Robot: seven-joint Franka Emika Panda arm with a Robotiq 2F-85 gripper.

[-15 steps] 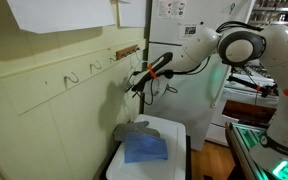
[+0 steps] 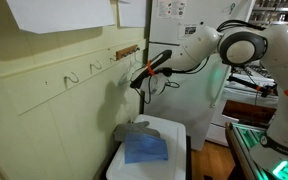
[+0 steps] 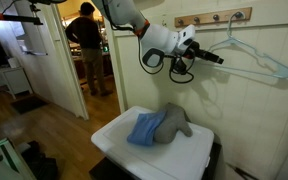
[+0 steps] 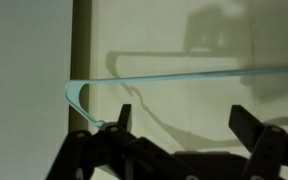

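A light-blue plastic hanger (image 3: 249, 48) hangs from the wall rack. Its long lower bar (image 4: 184, 76) crosses the wrist view, and the bent end (image 4: 74, 97) shows at the left. My gripper is open, its two dark fingers wide apart with nothing gripped between them. The bar appears just beyond the fingertips, and whether they touch it I cannot tell. From the second exterior view, the gripper (image 3: 216, 57) is close to the wall at the hanger's left part. In the first exterior view the gripper (image 2: 137, 84) looks small and dark against the wall.
A wooden hook rack (image 3: 212, 17) is fixed to the wall above the gripper. Below stands a white-topped table (image 3: 109, 133) bearing a blue cloth (image 3: 148, 129) and a grey cloth (image 3: 173, 122). A person (image 3: 85, 40) stands in the doorway behind.
The gripper has shifted only slightly near the wall over the last second. The cloths and table look the same.
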